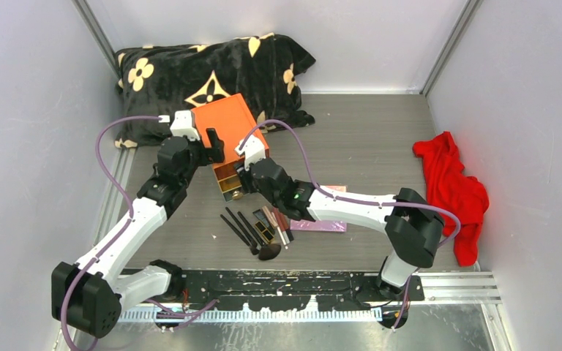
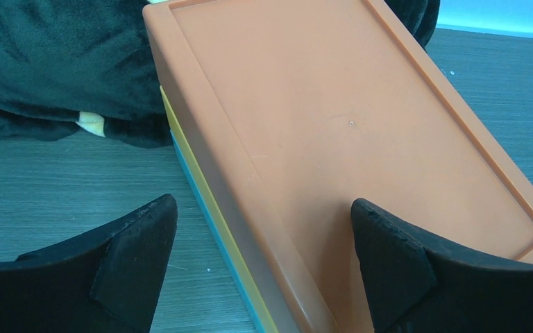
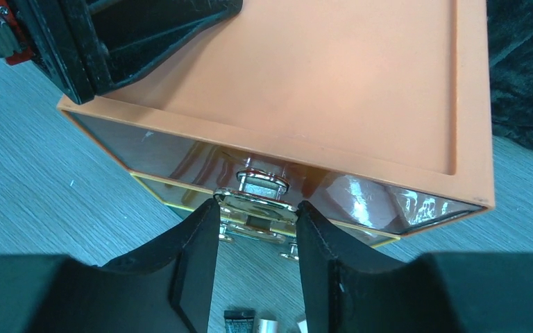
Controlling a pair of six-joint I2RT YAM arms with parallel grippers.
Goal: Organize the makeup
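The makeup organizer, a box with a flat orange top [image 1: 223, 124], stands turned at an angle. Its mirrored front drawer [image 3: 149, 142] is flush below the top and has a round metal knob [image 3: 257, 201]. Fingertips of my right gripper sit at both edges of that knob; whether they press on it is unclear. My left gripper is open, one finger over the orange top and the other beyond its left side. Several dark makeup brushes [image 1: 239, 225], a small palette [image 1: 264, 232] and slim tubes [image 1: 282, 227] lie in front.
A pink flat case [image 1: 320, 226] is partly covered by my right arm. Behind the organizer rests a black patterned pillow [image 1: 168, 84]; a red cloth [image 1: 454, 194] lies at the far right. The table [image 1: 366, 139] is clear at back right.
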